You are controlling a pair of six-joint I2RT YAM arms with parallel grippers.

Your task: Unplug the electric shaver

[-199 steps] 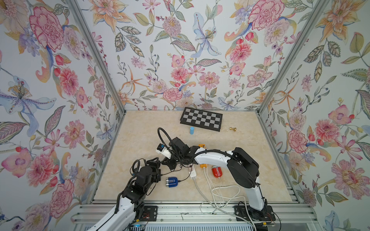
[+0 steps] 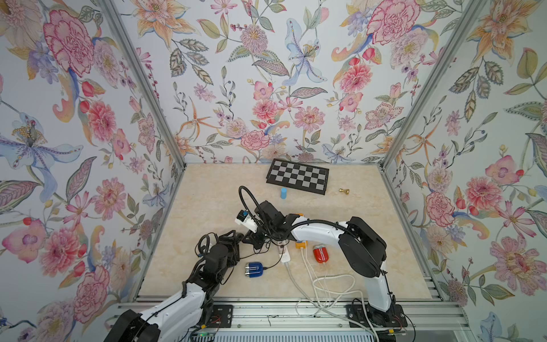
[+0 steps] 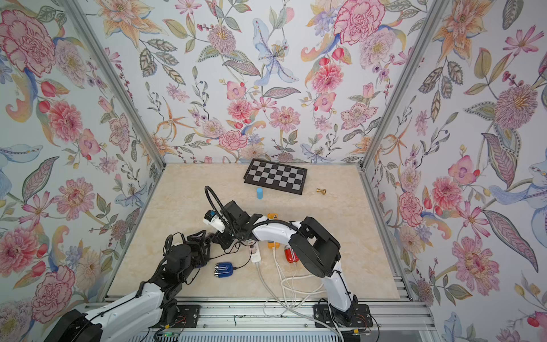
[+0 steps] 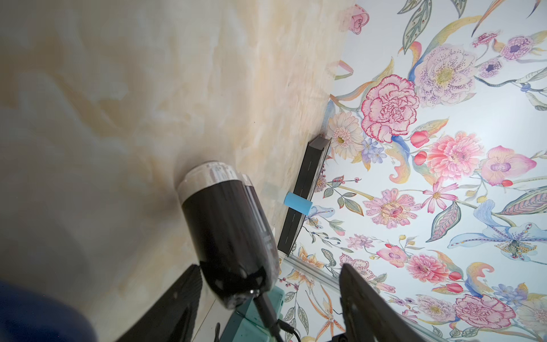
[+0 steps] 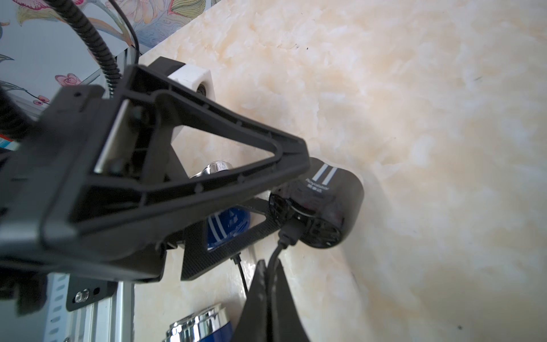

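Observation:
A black electric shaver (image 4: 233, 239) with a pale silver head hangs just above the table from my right gripper, by the cable plugged into its base. In the right wrist view the black shaver (image 5: 330, 205) and its plug (image 5: 291, 232) show clearly. My left gripper stands open, its fingers apart around the shaver's cable end; in the right wrist view one finger overlaps the body. My right gripper is shut on the thin cable (image 5: 275, 253) just behind the plug. From above, the grippers largely hide this shaver.
A blue shaver (image 2: 254, 269) with a cable lies close by in front. A red shaver (image 2: 321, 253), a white power strip (image 2: 285, 254) and loose white cables lie to the right. A chessboard (image 2: 298, 176) and a blue cylinder (image 2: 283, 193) stand farther back.
My right gripper and forearm have shifted slightly to the right. The left arm has edged a little to the right. The blue shaver has stayed in place.

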